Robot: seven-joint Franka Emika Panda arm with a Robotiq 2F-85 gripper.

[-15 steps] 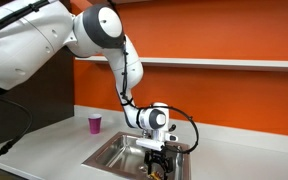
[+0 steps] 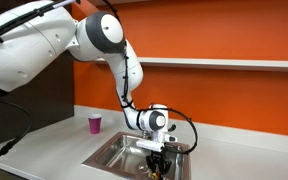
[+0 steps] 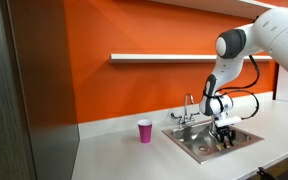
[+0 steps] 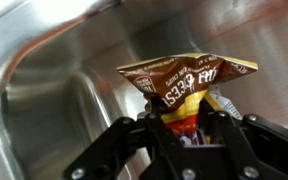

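A brown, yellow and red snack wrapper [image 4: 189, 80] fills the middle of the wrist view, low in the metal sink. My gripper is over it, with its dark fingers around the wrapper's near part. Its printed far end spreads out beyond the fingertips. Whether the fingers press on it cannot be told. In exterior view 1 the gripper [image 2: 155, 164] points down into the sink [image 2: 106, 152], a bit of orange showing at its tips. The arm hides only a small part of the sink's inside in exterior view 2, where the gripper [image 3: 224, 138] looks small and dark.
A pink cup [image 2: 95, 123] stands on the white counter left of the sink. The faucet [image 3: 188, 105] rises behind the basin, close to the arm. Sink walls surround the gripper; a white shelf [image 2: 224, 65] runs along the orange wall.
The arm stays over the same part of the sink, with only a very slight shift at the gripper. The cup has not moved.
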